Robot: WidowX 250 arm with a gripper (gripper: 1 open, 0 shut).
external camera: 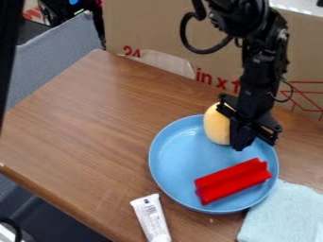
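Observation:
My black gripper (243,134) hangs over the back part of a blue plate (177,161), its tips low against the right side of a rounded yellow object (217,120). The gripper looks shut, and its fingers partly hide the yellow object, which rests at the plate's back edge. A red block (229,180) lies in the front right of the plate.
A white tube (151,217) lies front left of the plate, a pale cloth (284,219) front right. A cardboard box (158,33) stands behind. The wooden table (89,123) is clear on the left, down to its edge.

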